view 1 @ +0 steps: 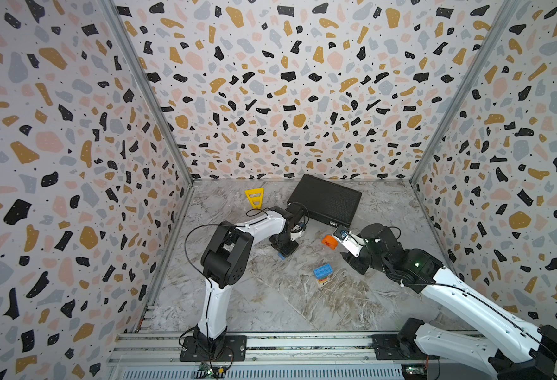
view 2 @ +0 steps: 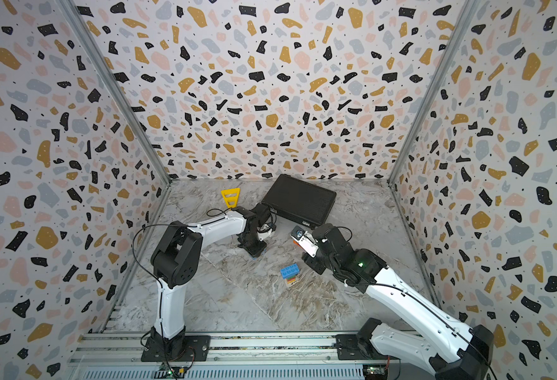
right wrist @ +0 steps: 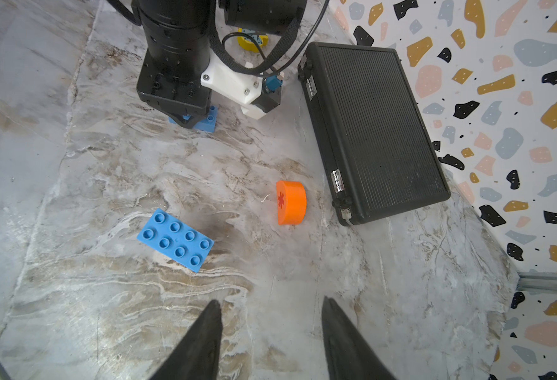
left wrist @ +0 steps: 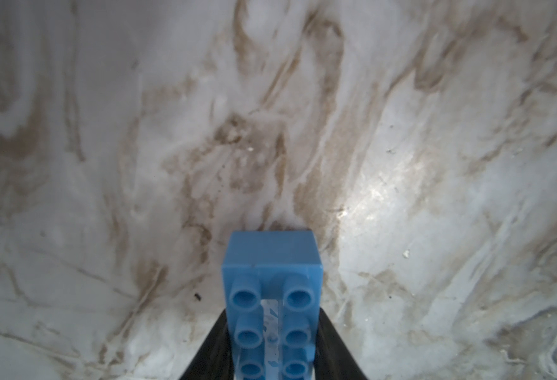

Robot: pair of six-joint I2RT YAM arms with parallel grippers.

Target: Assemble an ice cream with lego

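Observation:
A blue brick (left wrist: 272, 250), its studs facing the camera, sits between the black fingers of my left gripper, which is shut on it. In the right wrist view, part of that brick (right wrist: 206, 120) shows low at the marble surface; contact with the table cannot be told. A second blue brick (right wrist: 175, 240) lies studs up, with an orange curved piece (right wrist: 293, 204) farther back. My right gripper is above the table, open and empty, nearer the camera than both. A yellow triangular frame (view 1: 254, 198) lies at the back left.
A black case (view 1: 325, 200) lies at the back, close behind the orange piece. Along the near side of the second blue brick, a tan strip (view 1: 324, 280) shows. The front middle of the marble table (view 1: 272, 304) is bare.

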